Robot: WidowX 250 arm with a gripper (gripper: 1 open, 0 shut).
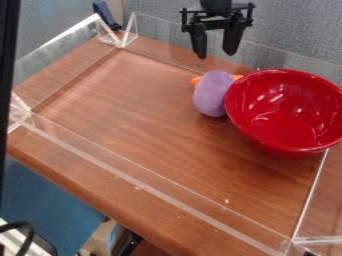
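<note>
My black gripper (215,43) hangs at the top centre, open, with its two fingers apart and nothing between them. Below it, on the wooden table, lies a purple object (211,95), rounded like a toy eggplant, with an orange item (198,80) partly hidden behind it. A large red bowl (285,110) stands right beside the purple object, on the right of the table.
Clear low walls (156,182) edge the wooden table (120,130), whose left and middle are bare. A grey padded wall is at the back; a blue floor shows at lower left.
</note>
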